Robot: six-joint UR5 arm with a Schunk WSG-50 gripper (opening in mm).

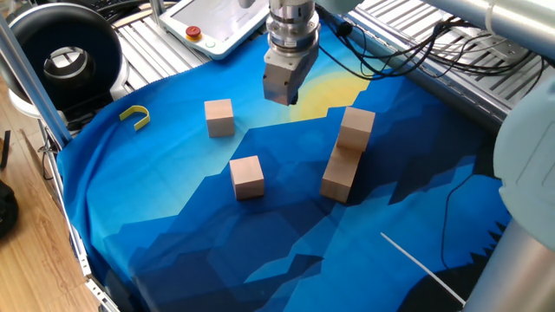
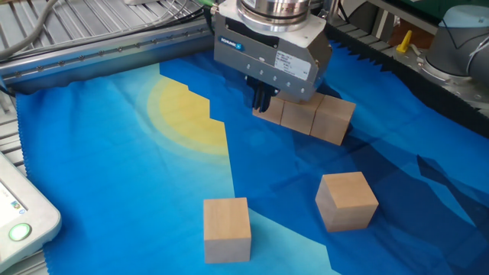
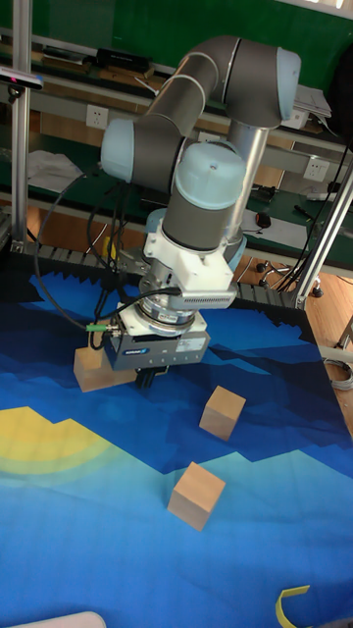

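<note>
My gripper [image 2: 262,98] hangs from the arm with its dark fingers pointing down. In exterior view 2 the fingers [image 2: 263,101] appear close together and partly overlapped, with no block visible between them. Behind and below it is a group of touching wooden blocks [image 2: 333,120], partly covered by the gripper body. Exterior view 1 shows that group [image 1: 338,184] apart from the gripper, to its lower right; whether one block rests on another is unclear. Two separate wooden cubes, one nearer the yellow hook [image 1: 218,119] and one nearer the group [image 1: 247,178], stand on the blue cloth.
A yellow hook-shaped piece [image 1: 136,116] lies at the cloth's left edge. The teach pendant [image 1: 215,26] with its red button is at the back. A thin white strip sticks out from the arm front right. Bare cloth surrounds the two single cubes.
</note>
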